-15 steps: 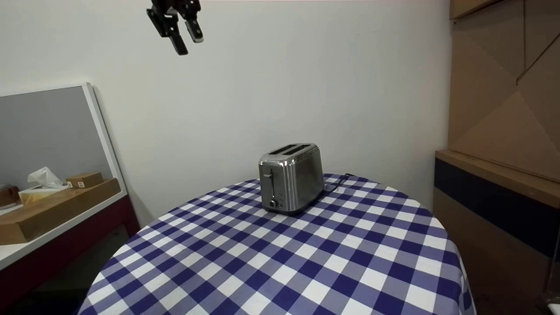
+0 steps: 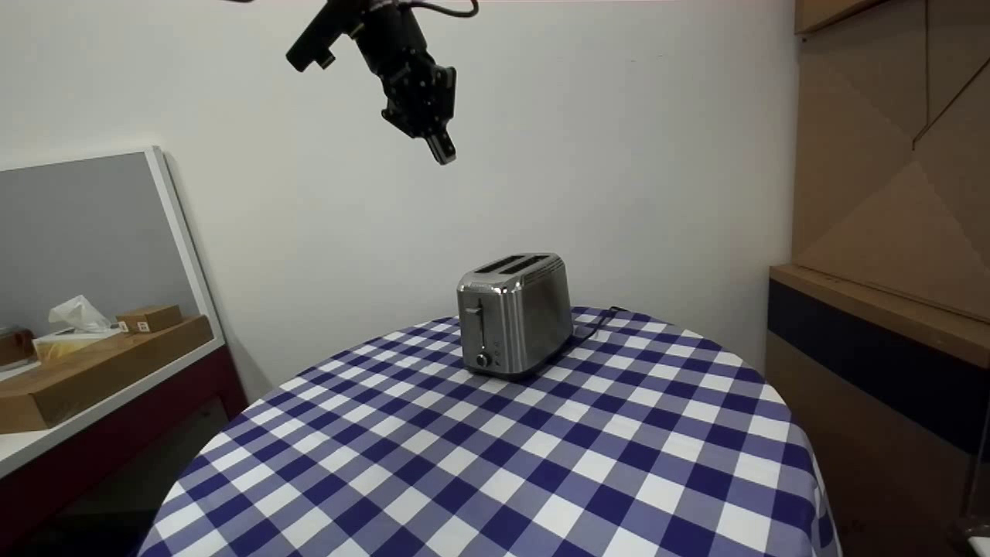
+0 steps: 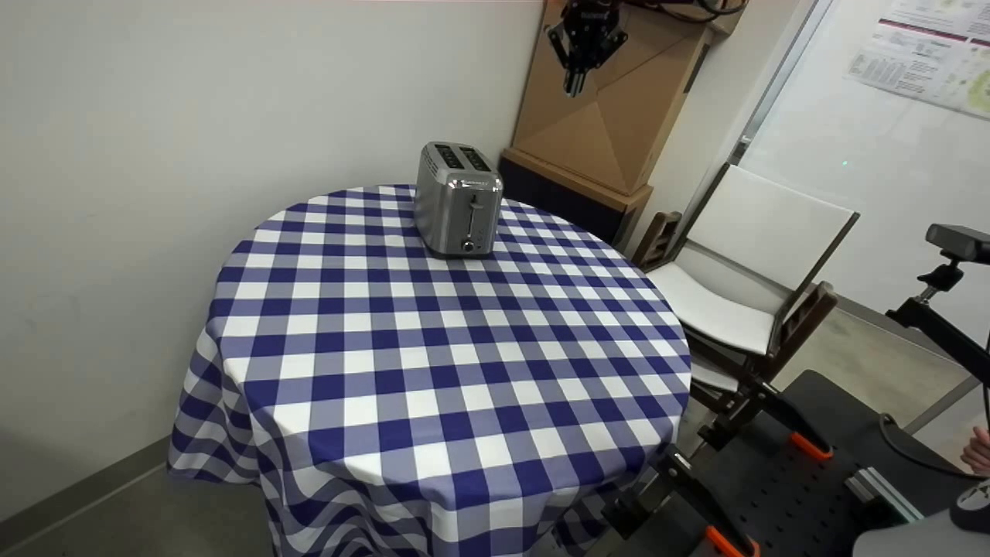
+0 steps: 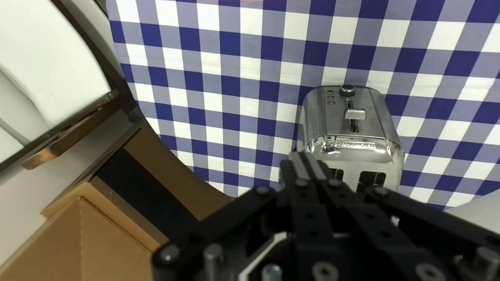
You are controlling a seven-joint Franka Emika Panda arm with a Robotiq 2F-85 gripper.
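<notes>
A silver two-slot toaster (image 2: 516, 316) stands upright on the checkered table, its lever (image 4: 355, 114) and dial (image 4: 347, 89) on the narrow end face. In exterior view 2 that lever end faces the camera. My gripper (image 2: 445, 156) hangs in the air well above the toaster, pointing down, and touches nothing. Its fingertips (image 4: 300, 166) are pressed together in the wrist view, with nothing showing between them. The fingers and gripper body hide part of the toaster's slotted top there.
The blue-and-white tablecloth (image 3: 445, 362) is otherwise bare, apart from a dark cord (image 2: 603, 320) behind the toaster. Cardboard boxes (image 3: 603, 121) and a white chair (image 3: 733, 269) stand beyond the table's edge. A wall runs close behind.
My gripper has come lower and moved right in exterior view 1, toward the toaster. Its fingers were apart and are now together. The toaster has not moved.
</notes>
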